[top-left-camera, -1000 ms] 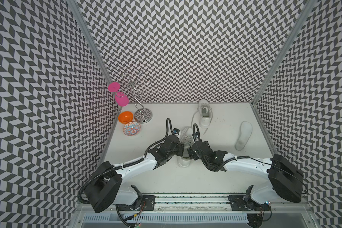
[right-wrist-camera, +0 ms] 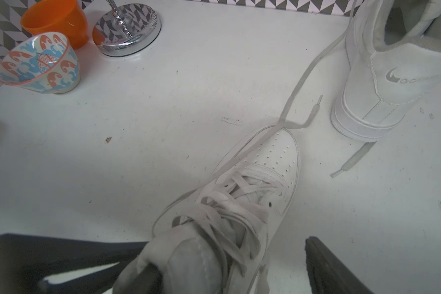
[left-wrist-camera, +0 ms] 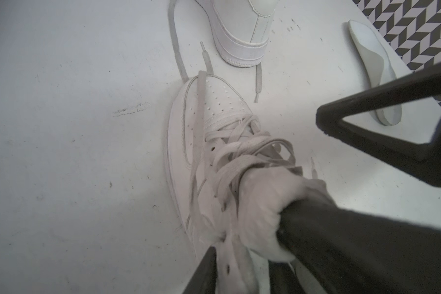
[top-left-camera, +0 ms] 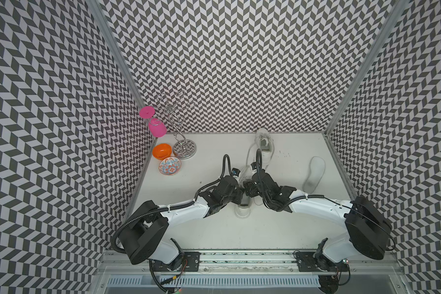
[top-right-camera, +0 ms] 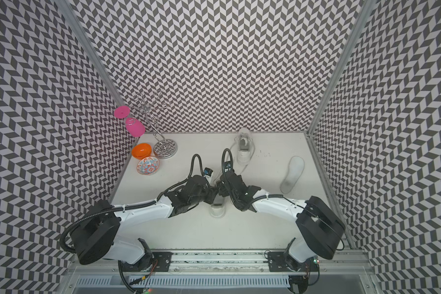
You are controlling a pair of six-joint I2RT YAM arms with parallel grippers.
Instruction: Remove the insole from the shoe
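A white shoe lies lengthwise at table centre, with tangled laces. My left gripper and right gripper meet over its collar and tongue. In the left wrist view dark fingers straddle a pale strip of the shoe; whether they grip it is unclear. In the right wrist view the bunched tongue sits between my right fingers, which look apart. The shoe's inside is mostly hidden. A loose insole lies at the right.
A second white shoe stands behind. At the left back are an orange bowl, a patterned bowl and a chrome stand with pink pieces. The front table is clear.
Both grippers have shifted: the left rightward, the right up and back from a second ago. The near shoe has moved slightly rightward with them.
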